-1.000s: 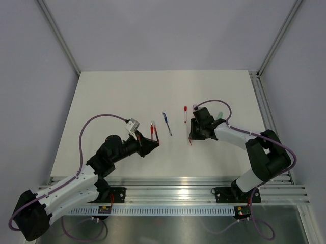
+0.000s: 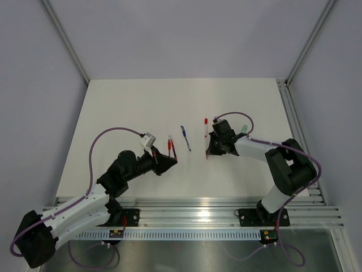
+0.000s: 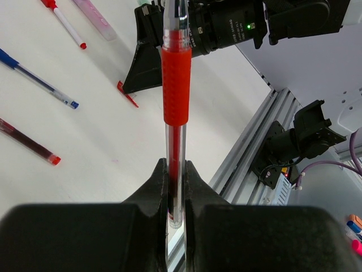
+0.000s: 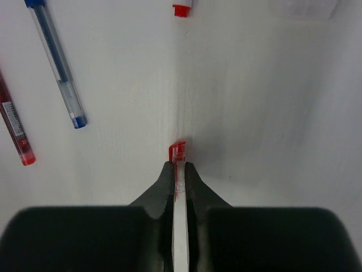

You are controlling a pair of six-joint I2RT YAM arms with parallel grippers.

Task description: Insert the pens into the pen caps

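Observation:
My left gripper is shut on a red-gripped pen (image 3: 176, 85), held upright in the left wrist view. Low over the white table my right gripper has its fingertips around a red cap (image 4: 176, 148); whether they grip it is hard to tell. A blue pen (image 4: 56, 56) and a dark red pen (image 4: 16, 124) lie left of that cap. A thin white pen with red ends (image 2: 206, 127) lies above it in the top view.
A pink translucent marker (image 3: 95, 18) lies near the right gripper, and a green item (image 2: 244, 128) lies behind the right arm. The table's left and back areas (image 2: 124, 102) are clear.
My right gripper has shifted slightly left in the top view, with the red cap at its fingertips moving a little too. My left gripper is nearly unchanged.

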